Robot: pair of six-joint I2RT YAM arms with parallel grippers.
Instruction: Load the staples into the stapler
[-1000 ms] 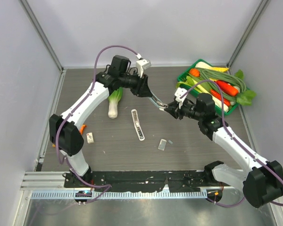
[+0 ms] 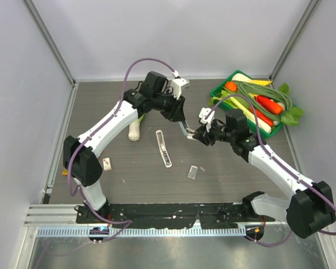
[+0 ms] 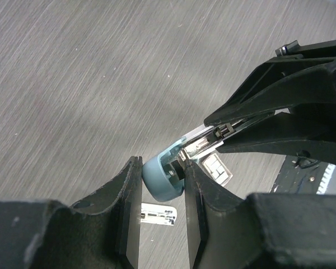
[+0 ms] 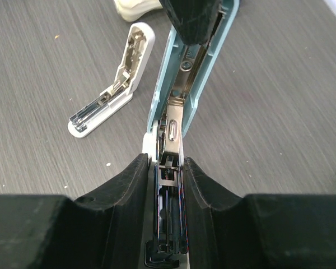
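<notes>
A light blue stapler [image 3: 159,179] hangs opened out between my grippers above the table in the middle. My left gripper [image 2: 181,117] is shut on its blue end, shown at the bottom of the left wrist view. My right gripper is around the white and metal end, with the metal channel between its fingertips. An open white stapler [image 2: 163,148] lies on the table below left. A small staple box [image 2: 192,172] lies at lower middle, with a small strip [image 2: 202,169] beside it.
A green basket of vegetables [image 2: 256,102] stands at the back right. A leek [image 2: 134,129] lies left of the middle, and a small card box [image 2: 106,164] farther left. The front middle of the table [image 2: 151,185] is otherwise clear.
My left gripper has moved right and down with the stapler. My right gripper has shifted slightly left and down, and the stapler looks more steeply angled.
</notes>
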